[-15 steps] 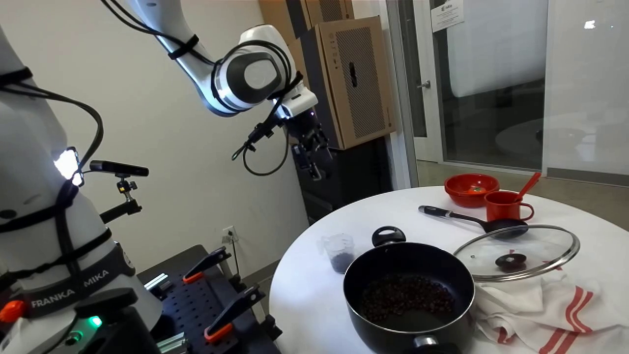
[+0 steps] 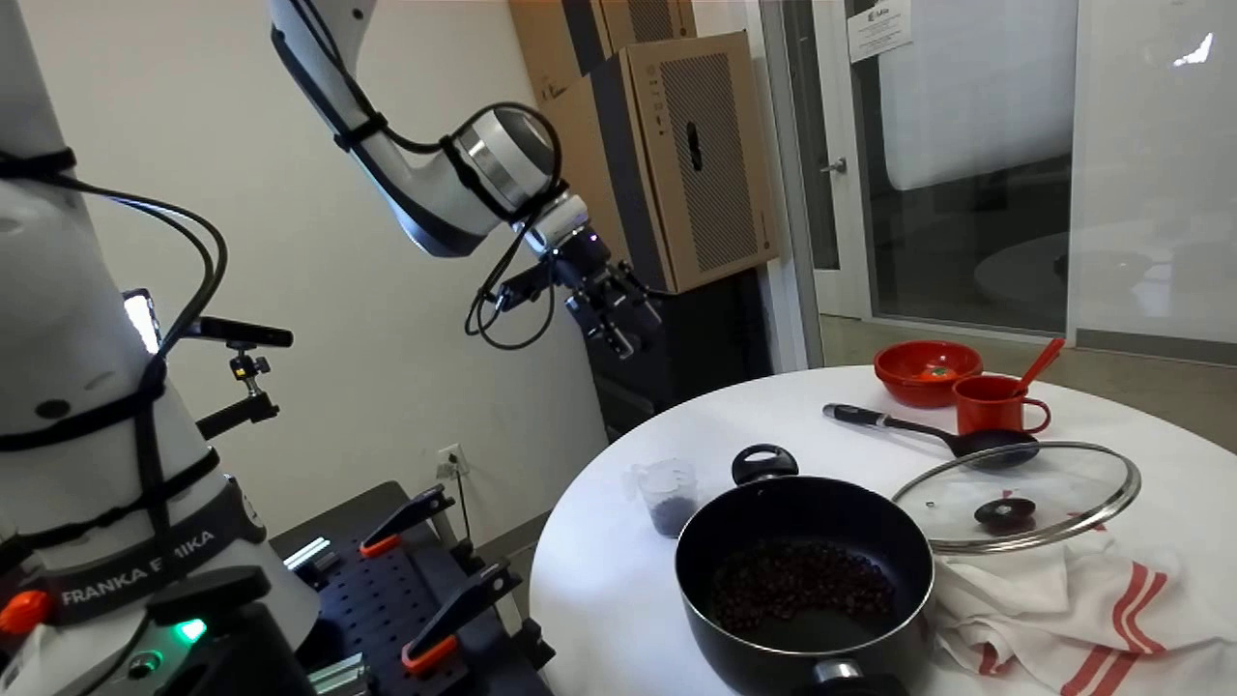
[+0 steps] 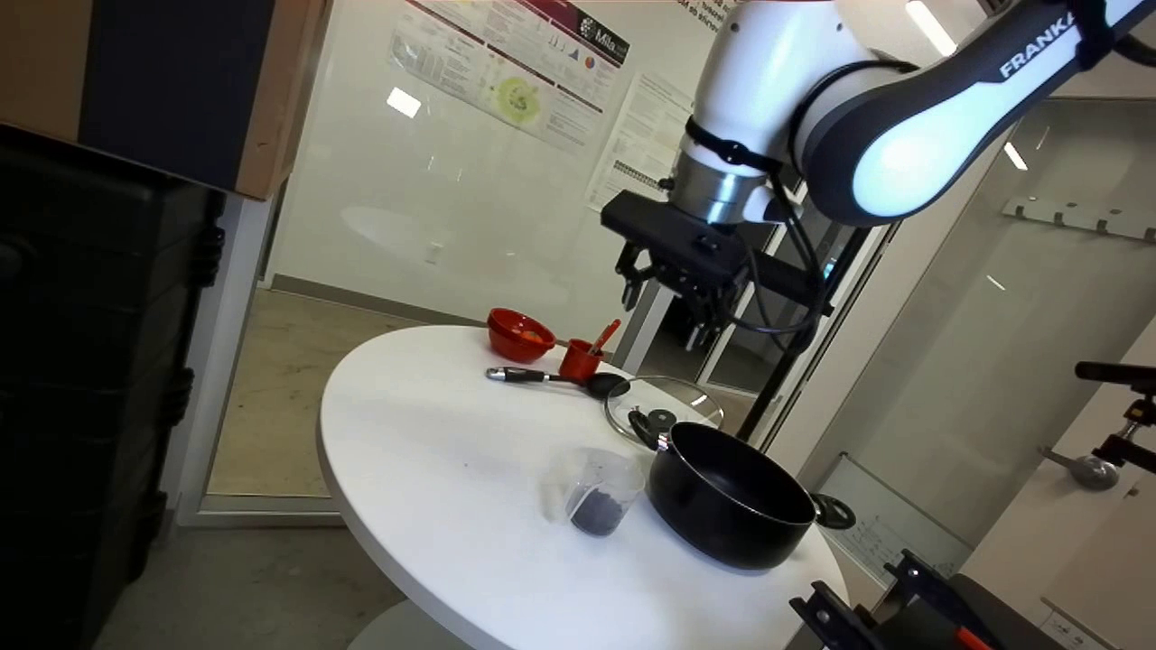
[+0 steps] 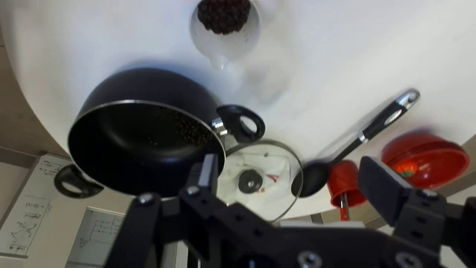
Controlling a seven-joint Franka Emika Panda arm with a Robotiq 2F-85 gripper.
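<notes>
My gripper [image 2: 632, 331] hangs in the air left of and above the round table, its fingers wide apart and empty. In the wrist view its dark fingers [image 4: 384, 190] spread across the lower part of the picture. A black pot [image 2: 800, 557] stands uncovered on the table, with dark beans [image 2: 800, 580] over its bottom. Beside it a clear measuring cup [image 3: 604, 493] is upright and partly filled with dark beans. The glass lid [image 2: 1032, 493] lies behind the pot, partly over a white cloth with red stripes [image 2: 1125, 626]. A black spoon [image 2: 893, 420] rests near the lid.
At the table's far side are a red bowl [image 2: 916, 383] with something orange inside and a red mug [image 2: 992, 406] holding a red-handled utensil. Bare tabletop [image 3: 433, 455] lies to the left of the cup in the second exterior view. Cardboard boxes [image 2: 696, 162] stand behind the arm.
The arm's wrist has turned and dropped slightly, and the gripper has shifted a little to the right in exterior view 1. Objects on the table look unmoved.
</notes>
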